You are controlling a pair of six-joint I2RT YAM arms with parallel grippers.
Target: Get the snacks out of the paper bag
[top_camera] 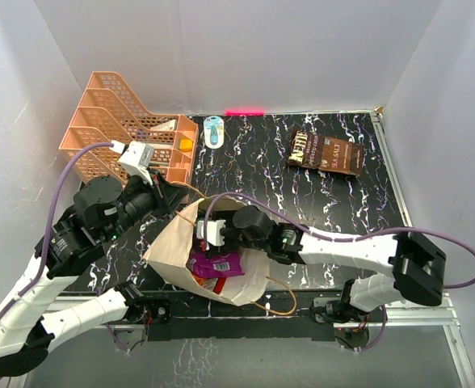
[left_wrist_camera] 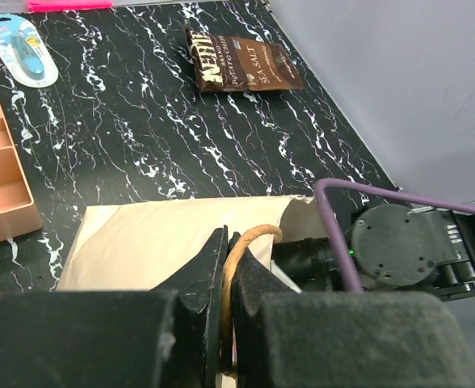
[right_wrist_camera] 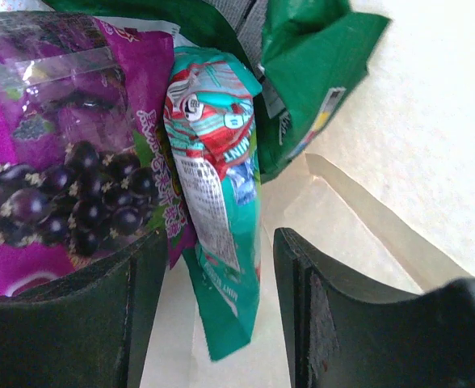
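Observation:
The cream paper bag (top_camera: 173, 250) stands tilted at the front of the table, its mouth toward the right arm. My left gripper is shut on the bag's tan cord handle (left_wrist_camera: 254, 234). Inside the bag, my right gripper is open, its fingers (right_wrist_camera: 145, 267) on either side of the lower part of a teal and red snack pack (right_wrist_camera: 213, 170); contact cannot be judged. To its left lies a purple pack with dark grapes (right_wrist_camera: 68, 174). A dark green pack (right_wrist_camera: 314, 77) is behind. A brown chip bag (top_camera: 326, 153) lies outside on the table.
An orange slotted rack (top_camera: 112, 117) fills the back left. Beside it lies a small blue-and-white blister pack (top_camera: 213, 132), with a pink strip (top_camera: 245, 111) at the back edge. Black marbled table is free around the brown chip bag.

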